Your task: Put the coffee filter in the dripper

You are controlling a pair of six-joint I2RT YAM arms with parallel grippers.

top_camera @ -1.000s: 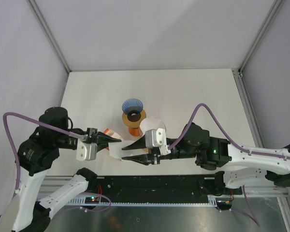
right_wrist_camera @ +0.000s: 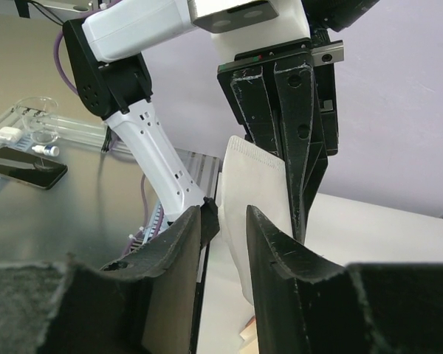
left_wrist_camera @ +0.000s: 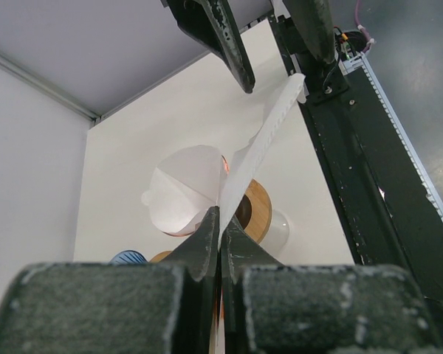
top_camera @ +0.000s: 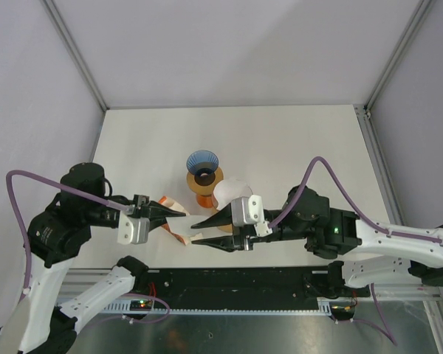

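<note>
My left gripper [top_camera: 175, 216] is shut on a white paper filter [left_wrist_camera: 244, 162], which sticks out from its fingertips toward the right gripper. My right gripper [top_camera: 204, 233] is part open, its fingers beside the filter's free edge; the right wrist view shows the filter [right_wrist_camera: 258, 195] beyond them. The blue dripper [top_camera: 202, 161] stands on a wooden-topped orange holder [top_camera: 204, 193] behind the grippers. An orange-and-white packet [top_camera: 171, 203] lies partly hidden under the left gripper.
A white cone filter [top_camera: 233, 189] sits on another holder just right of the dripper. The back and right of the white board [top_camera: 295, 147] are clear.
My right gripper has shifted slightly to the right and down in the top view, its fingers moving off along the filter. The left gripper has stayed in place.
</note>
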